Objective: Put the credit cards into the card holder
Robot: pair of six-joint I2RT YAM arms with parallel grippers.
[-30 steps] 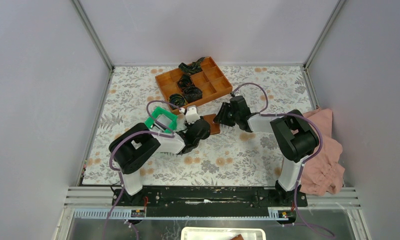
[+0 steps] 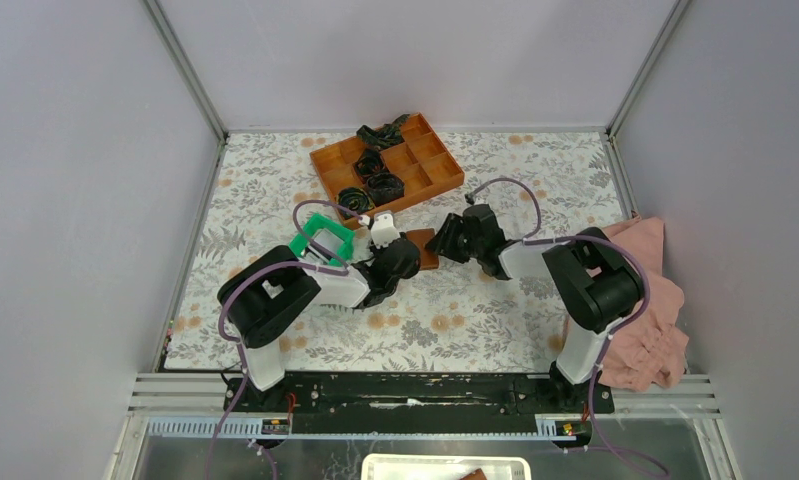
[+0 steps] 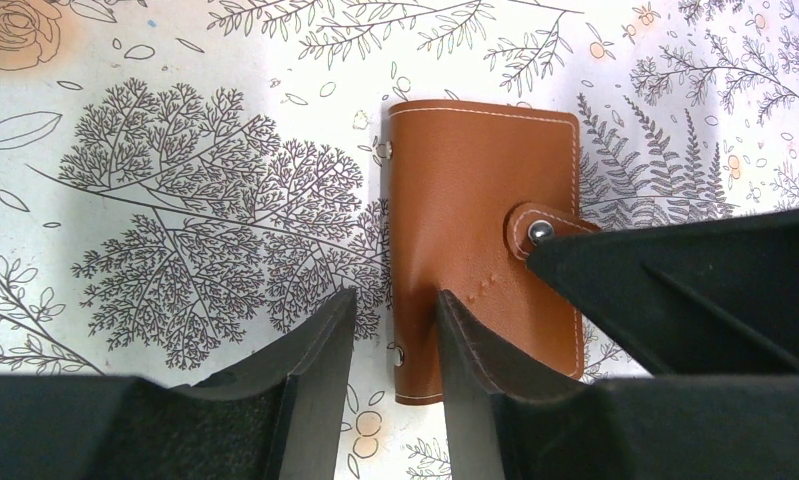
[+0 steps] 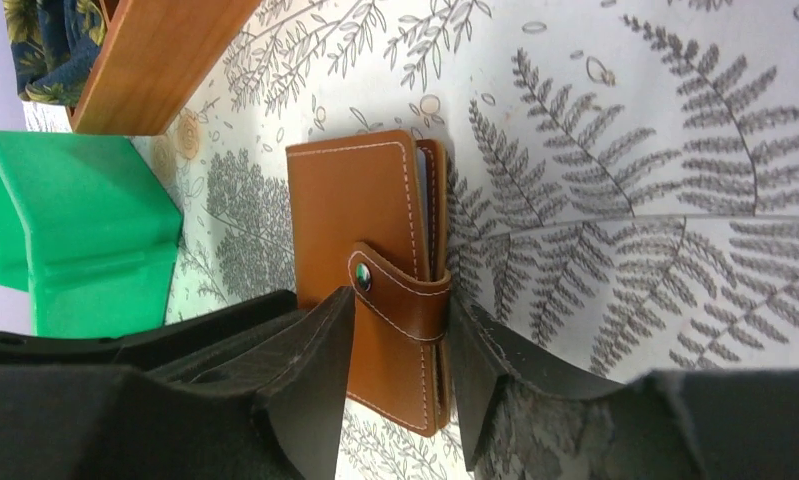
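Note:
The brown leather card holder (image 2: pixel 428 248) lies closed on the patterned tabletop, its strap (image 4: pixel 405 300) folded over the edge and its snap (image 3: pixel 541 231) unfastened. In the left wrist view, my left gripper is part open at the holder's stitched spine side, one finger beside the spine and the other over the cover. From the other side, my right gripper stands open, its fingertips around the strap as seen there. Pale sheets show between the covers in the right wrist view. Loose cards cannot be made out clearly.
A green container (image 2: pixel 343 235) with something whitish inside stands just left of the holder. Behind it is a wooden divided tray (image 2: pixel 445 182) with dark items. Pink cloth (image 2: pixel 650 320) lies at the right. The table front is clear.
My right gripper has shifted slightly toward the front of the table beside the holder. The left arm and the holder look unmoved.

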